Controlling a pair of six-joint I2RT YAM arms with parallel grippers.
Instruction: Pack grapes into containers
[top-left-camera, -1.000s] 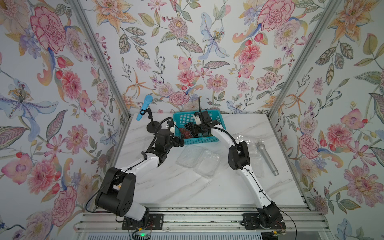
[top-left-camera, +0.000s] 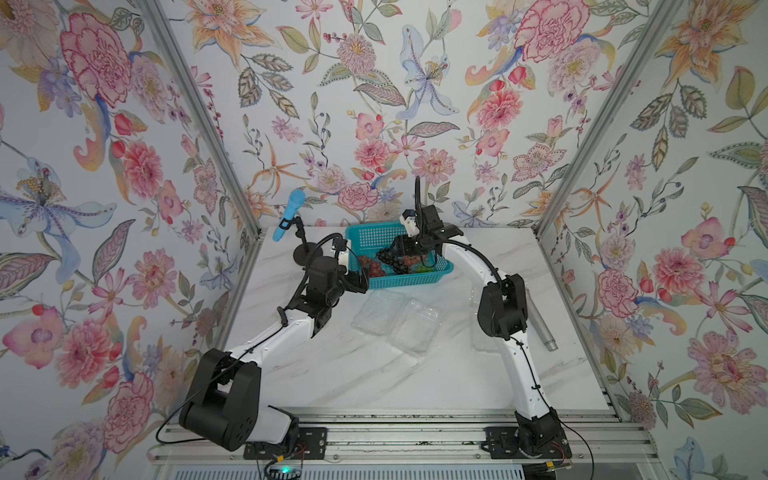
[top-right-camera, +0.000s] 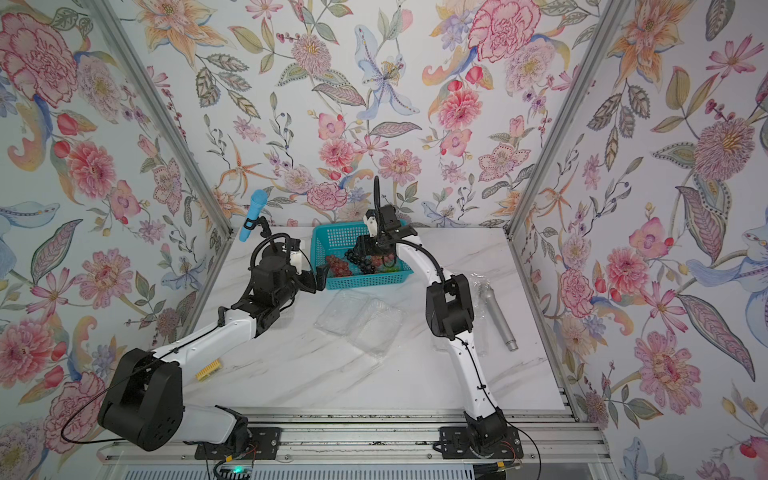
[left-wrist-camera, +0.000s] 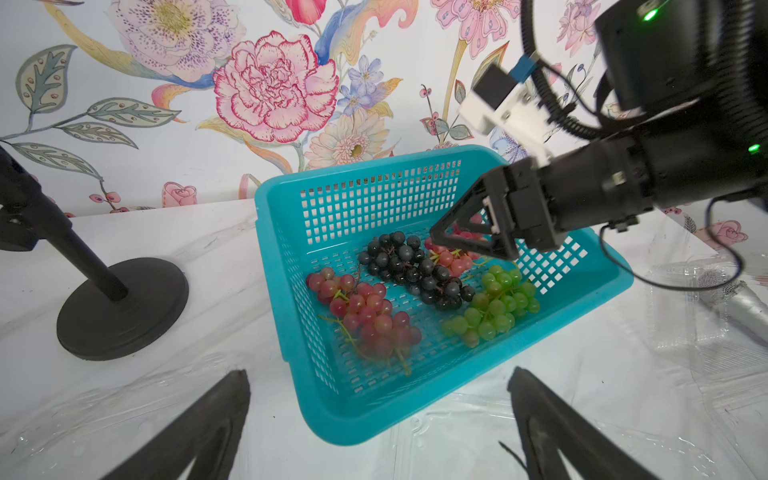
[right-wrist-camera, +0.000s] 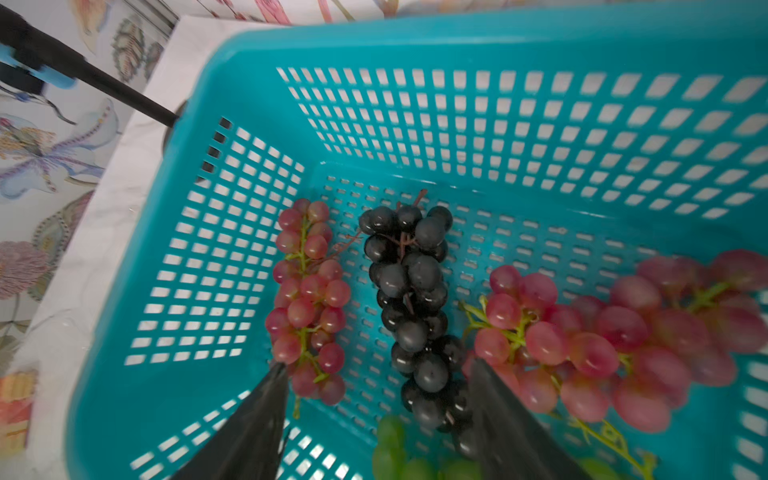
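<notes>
Bunches of grapes lie in the turquoise basket. In the right wrist view they are a red bunch at left, a black bunch in the middle, more red grapes at right and green grapes at the lower edge. My right gripper hangs over the basket, fingers apart, nothing held; the black and green grapes show below the gap. Outside the basket's front left corner, my left gripper stands open and empty. Clear empty containers lie on the table before the basket.
A black round stand with a blue top rises left of the basket. At right lie another clear container and a grey tube. The front of the table is bare except for a small yellow object at left.
Over the basket, my right gripper has moved right. My left gripper has stayed nearly in place. The containers have not moved.
</notes>
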